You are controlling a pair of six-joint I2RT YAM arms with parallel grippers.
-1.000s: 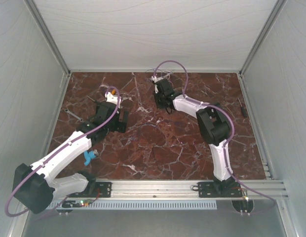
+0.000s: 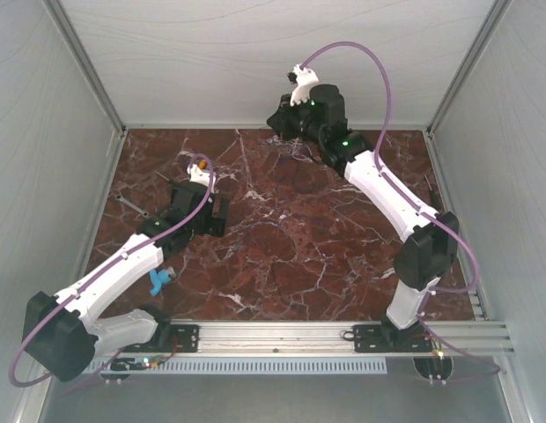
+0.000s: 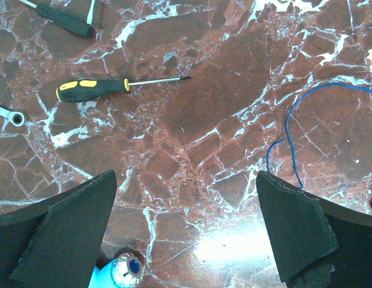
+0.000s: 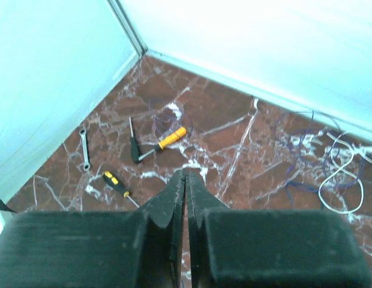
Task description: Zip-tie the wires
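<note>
My left gripper (image 2: 207,211) hangs open over the left of the marble table, nothing between its fingers. Below it, in the left wrist view, a blue wire (image 3: 292,150) lies loosely curved to the right. My right gripper (image 2: 282,123) is raised high near the back, shut, with nothing visible between its fingertips. In the right wrist view, a white cable (image 4: 321,195) lies looped among blue and purple wires (image 4: 300,186) near the back wall. I cannot tell whether a zip tie is among them.
A yellow screwdriver (image 4: 173,137), a black-yellow screwdriver (image 3: 90,90), a dark-handled tool (image 3: 66,20) and a wrench (image 4: 84,150) lie at the left. A blue object (image 2: 158,280) sits at front left. The table's middle and front right are largely clear (image 2: 326,264).
My right arm has risen and extended toward the top view's camera, its gripper moving up in the picture over the back of the table. The left arm has not moved.
</note>
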